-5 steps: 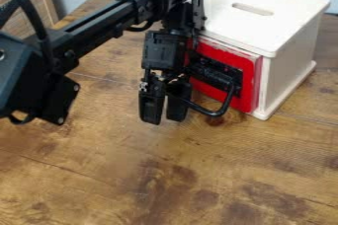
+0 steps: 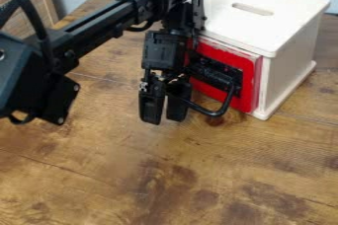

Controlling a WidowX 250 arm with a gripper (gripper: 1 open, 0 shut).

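A white wooden box (image 2: 283,57) with a slot in its lid stands at the upper right, its red front panel (image 2: 232,105) facing left, with a dark handle or bracket on it. My black gripper (image 2: 164,103) hangs just in front of that panel, fingers pointing down over the table, with a small gap visible between them. Whether it touches the panel or a black loop beside it is unclear.
The wooden table (image 2: 169,180) is bare across the front and lower left. A light panel edge shows at the far upper left behind the arm.
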